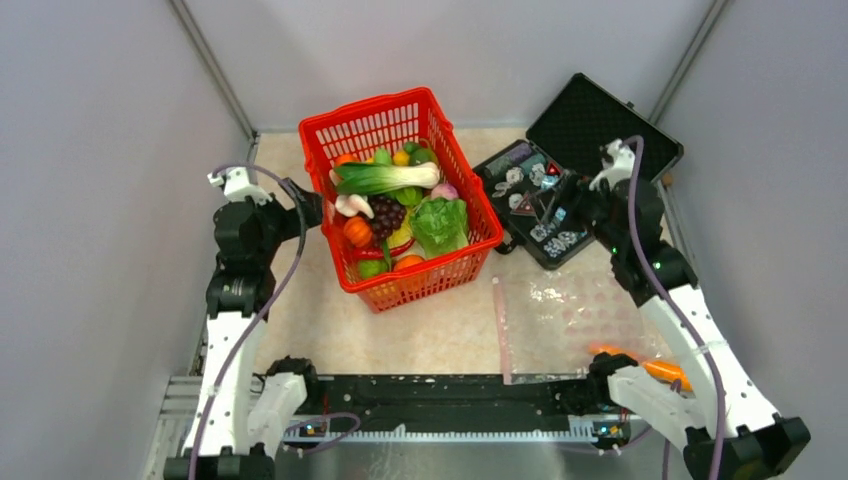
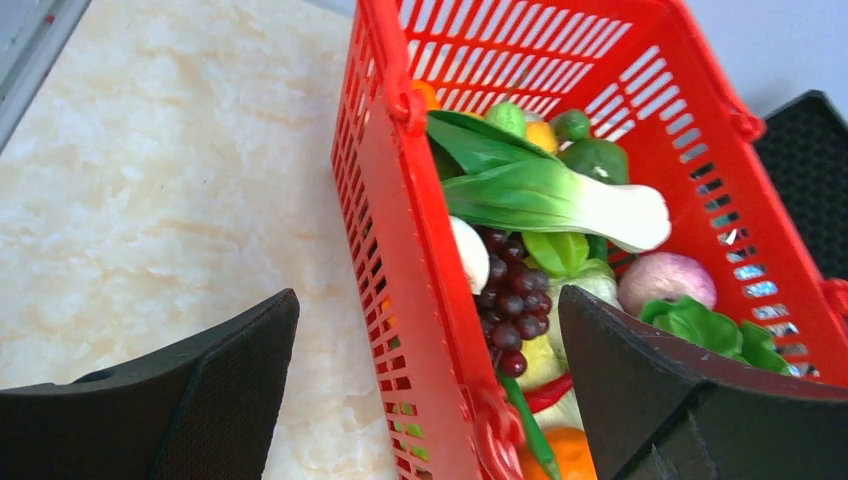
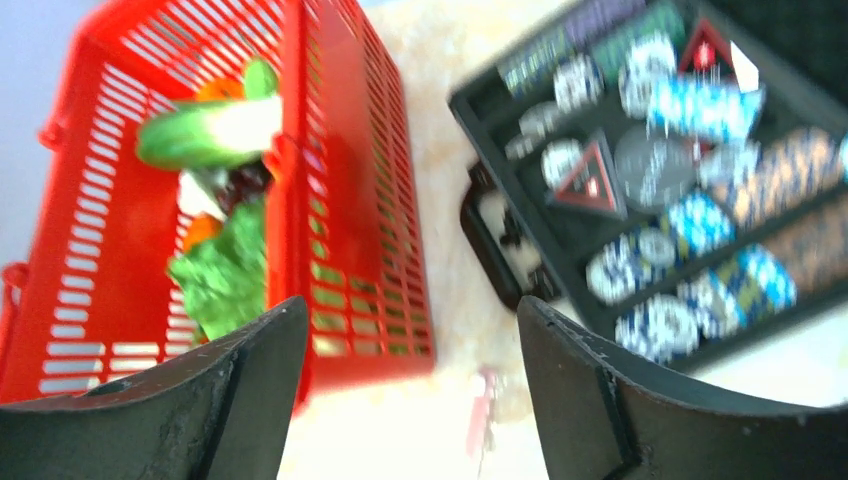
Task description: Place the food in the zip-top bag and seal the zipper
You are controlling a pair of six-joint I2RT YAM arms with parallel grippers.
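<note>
The red basket (image 1: 335, 280) holds vegetables and fruit: a leek (image 1: 390, 178), lettuce (image 1: 440, 225), grapes (image 1: 385, 215) and others. A clear zip top bag (image 1: 545, 320) lies flat, apparently empty, on the front right of the table. My left gripper (image 1: 312, 205) is open just outside the basket's left side, nothing between its fingers. My right gripper (image 1: 555, 200) is over the black case, right of the basket, fingers apart and empty, blurred in the right wrist view.
An open black case (image 1: 610, 130) with patches stands at the back right. An orange object (image 1: 665, 370) lies by the bag, partly under the right arm. The table is clear left and front of the basket.
</note>
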